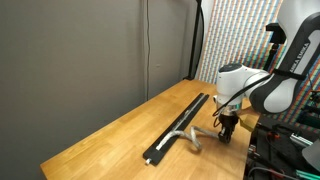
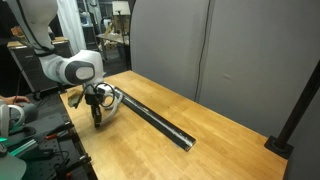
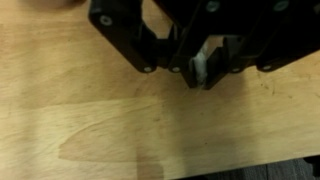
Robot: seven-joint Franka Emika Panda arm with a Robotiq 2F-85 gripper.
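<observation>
A pale grey strip, like a band or cord (image 1: 194, 137), lies curled on the wooden table near its right end in exterior view 1. My gripper (image 1: 226, 139) hangs low over the table at the strip's near end. In the wrist view the gripper is shut on a light grey piece of the strip (image 3: 201, 62). Exterior view 2 shows a loop of the same strip (image 2: 117, 101) beside the gripper (image 2: 97, 121); its held end is hard to make out there.
A long black rail (image 2: 155, 119) lies along the table behind the strip. The wooden tabletop (image 1: 105, 143) is otherwise bare over most of its length. In the wrist view, a table edge (image 3: 255, 164) runs close by.
</observation>
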